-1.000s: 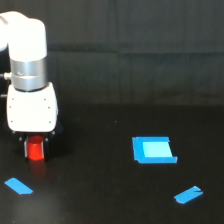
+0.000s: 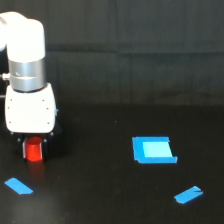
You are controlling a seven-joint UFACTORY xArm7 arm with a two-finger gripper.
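A small red block (image 2: pixel 34 149) is at the left of the dark table, straight below the white arm. My gripper (image 2: pixel 34 154) points down over it, its dark fingers hard to make out against the black background. The block's front face shows between where the fingers come down, and its top is hidden by the white gripper body. Whether the fingers press on the block, or whether it touches the table, I cannot tell.
A pale square framed in blue tape (image 2: pixel 155 150) lies right of centre on the table. One blue tape strip (image 2: pixel 18 186) lies at the front left, another blue strip (image 2: pixel 188 195) at the front right. Bare dark table lies between them.
The arm has shifted very slightly left and down in the view. The red block shows a similar small shift along with it.
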